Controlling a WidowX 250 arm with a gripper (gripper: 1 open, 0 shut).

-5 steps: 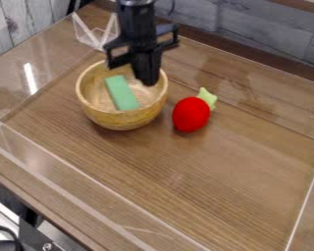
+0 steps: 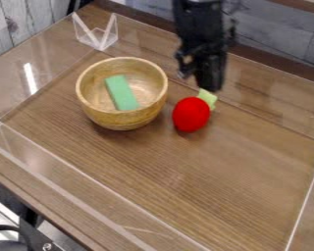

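Note:
A black gripper hangs over the table at the upper middle, shut, above and behind a red oval object. A pale green piece lies just behind the red object. To the left, a wooden bowl holds a green block.
A clear plastic item lies at the back left near the table edge. The front and right of the wooden table are clear. A dark cable runs at the lower left corner.
The gripper has moved right, from over the bowl to over the area behind the red object. The green block remains in the bowl.

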